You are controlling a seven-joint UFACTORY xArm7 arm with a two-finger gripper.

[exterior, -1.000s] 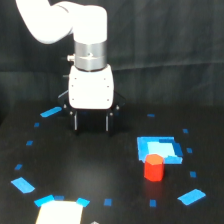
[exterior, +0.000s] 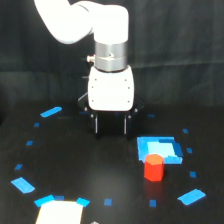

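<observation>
My gripper (exterior: 111, 124) hangs above the dark table, left of and behind the red block and blue tray. Its two dark fingers point down and stand apart, with nothing visible between them, though they are hard to make out against the black background. A red block (exterior: 153, 168) with an angular top stands on the table at right of centre. Just behind it lies a blue tray-like piece (exterior: 144, 142) with a white area inside, partly hidden by the red block. At the bottom left edge sits a pale, boxy object (exterior: 59, 213), cut off by the frame.
Blue tape strips (exterior: 191, 197) and small blue squares are scattered over the black table (exterior: 105, 170). One longer strip (exterior: 22, 185) lies at the left. The middle and left of the table are otherwise clear. A dark curtain (exterior: 180, 60) closes off the back.
My gripper has shifted to the right and very slightly down. The red block, blue piece and pale object have not moved.
</observation>
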